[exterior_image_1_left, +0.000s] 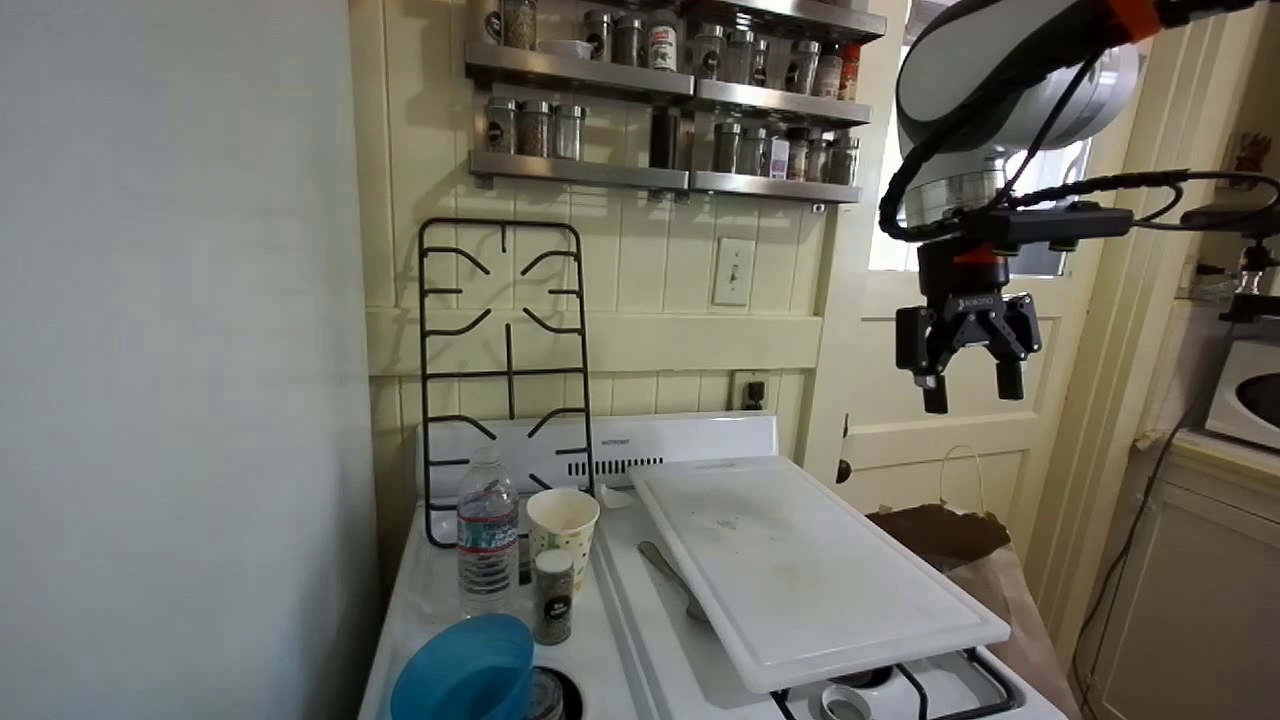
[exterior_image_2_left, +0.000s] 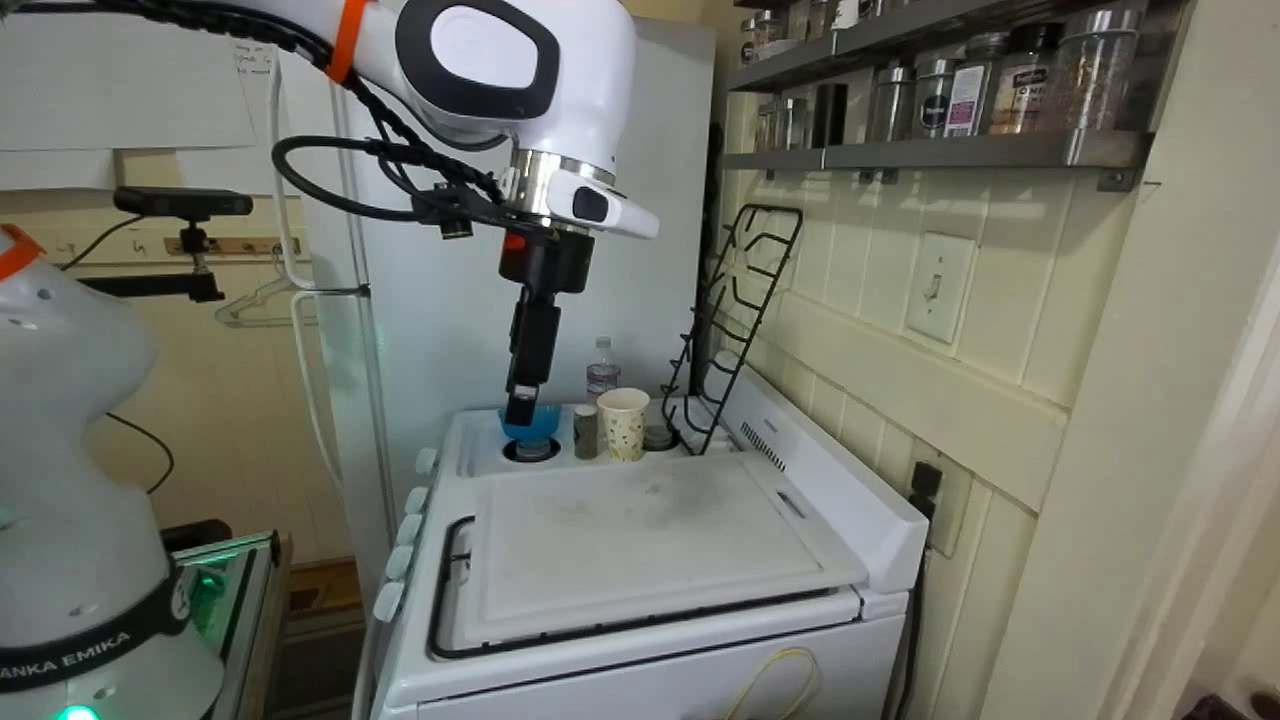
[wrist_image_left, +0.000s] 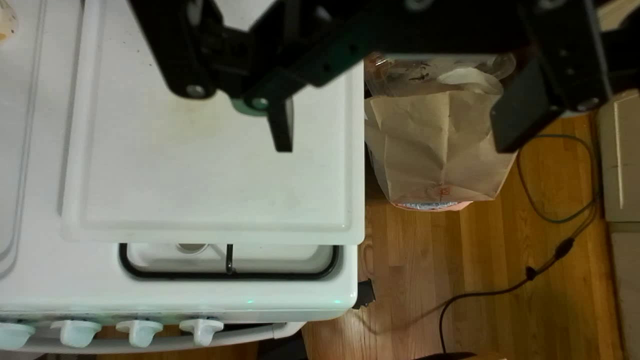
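Observation:
High over the right side of the stove, my gripper (exterior_image_1_left: 973, 396) points down with its fingers apart and nothing between the fingers. In the wrist view the gripper hangs across the right edge of the white cutting board (wrist_image_left: 210, 180), well above it. Left of the board on the stovetop stand a clear water bottle (exterior_image_1_left: 488, 540), a patterned paper cup (exterior_image_1_left: 563, 528) and a spice jar (exterior_image_1_left: 553, 600). A blue bowl (exterior_image_1_left: 462, 666) rests tilted in front of them, and a spoon (exterior_image_1_left: 672, 576) lies beside the board's left edge.
A black burner grate (exterior_image_1_left: 504, 374) leans upright against the wall. Spice shelves (exterior_image_1_left: 780, 186) run above the stove. A brown paper bag (wrist_image_left: 438, 144) stands on the floor right of the stove. The board's top is bare.

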